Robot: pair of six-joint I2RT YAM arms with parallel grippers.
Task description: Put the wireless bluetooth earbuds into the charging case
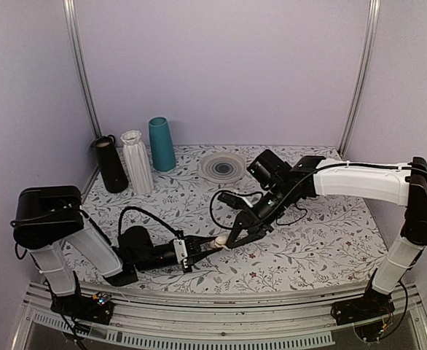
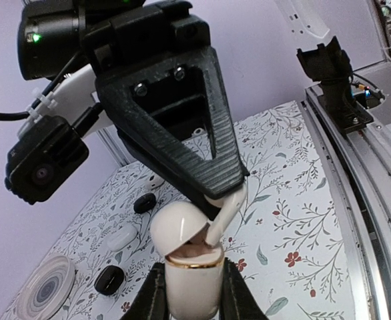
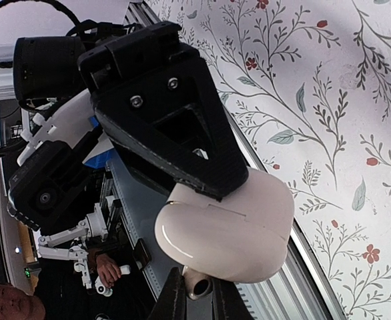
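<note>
In the left wrist view, the white charging case (image 2: 194, 283) stands upright with my left gripper shut on it. Its rounded lid (image 2: 177, 228) is tipped open above the gold-edged rim. A white earbud (image 2: 230, 212) slants down at the case mouth, its lower end close to the opening; whether it is inside I cannot tell. My right gripper is shut on this earbud. From the right wrist side, the earbud (image 3: 197, 281) shows between the right fingertips, close under the lid (image 3: 222, 243). Overhead, both grippers meet at the case (image 1: 221, 240).
A round grey plate (image 1: 222, 168) lies at the back. Behind the left arm stand a black jug (image 1: 110, 166), a white vase (image 1: 137, 164) and a teal tumbler (image 1: 162, 144). Small black items (image 2: 109, 280) lie near the plate. The front right of the table is clear.
</note>
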